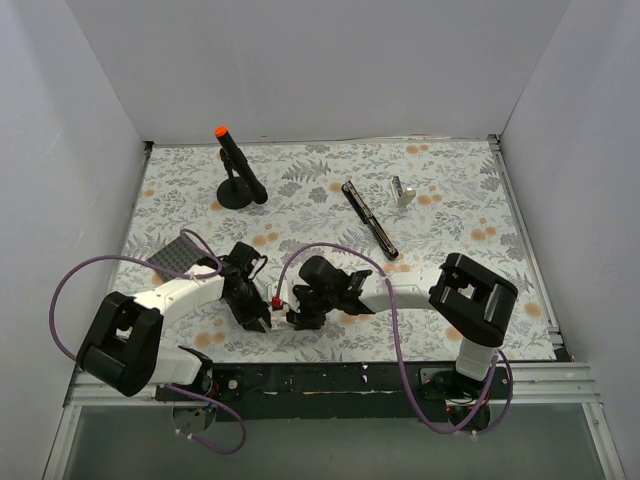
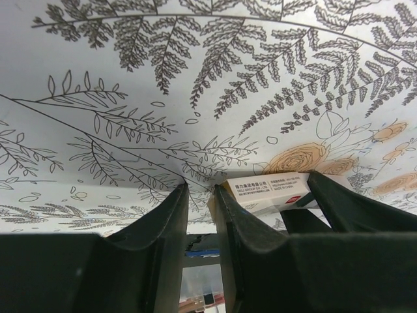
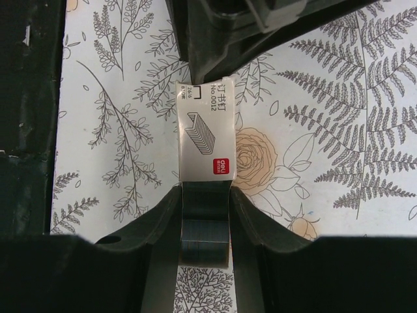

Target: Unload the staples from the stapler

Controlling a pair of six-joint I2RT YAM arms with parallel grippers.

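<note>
In the right wrist view, my right gripper is shut on a dark strip of staples (image 3: 204,241) that sticks out of a white deli staple box (image 3: 205,134). The left gripper is at the box's far end, seen in the left wrist view low over the patterned surface, with its fingertips at the box corner. From above, both grippers meet near the front middle of the table. The stapler (image 1: 368,218) lies apart at the back right, long and dark.
A black stand with an orange-tipped cylinder (image 1: 243,170) stands at the back left. A small white object (image 1: 403,195) sits right of the stapler. A dark grey mat (image 1: 172,255) lies left. The right of the table is mostly clear.
</note>
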